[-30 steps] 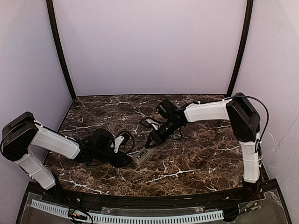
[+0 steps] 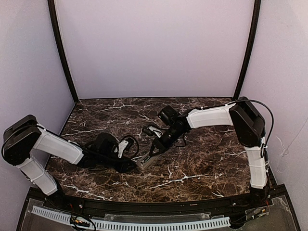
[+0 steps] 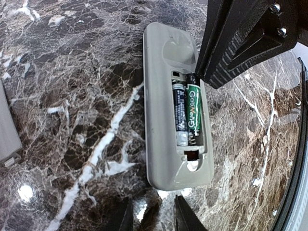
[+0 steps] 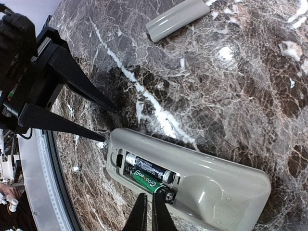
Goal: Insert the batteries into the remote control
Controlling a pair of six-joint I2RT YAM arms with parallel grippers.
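Observation:
The grey remote [image 3: 159, 106] lies face down on the marble table, its compartment uncovered. A dark battery and a green battery lie in it; the green one's end looks slightly raised in the right wrist view. My right gripper is shut with nothing visible between its fingers, its tips at the compartment beside the green battery's end. My left gripper is part open at the other end of the remote, fingertips low near the table, nothing visible between them.
The battery cover [image 4: 177, 19] lies apart on the table [image 2: 202, 173]. The back and right of the table are clear. Both arms crowd the space around the remote.
My right gripper has moved slightly left and down toward the compartment. The left arm shows no visible movement.

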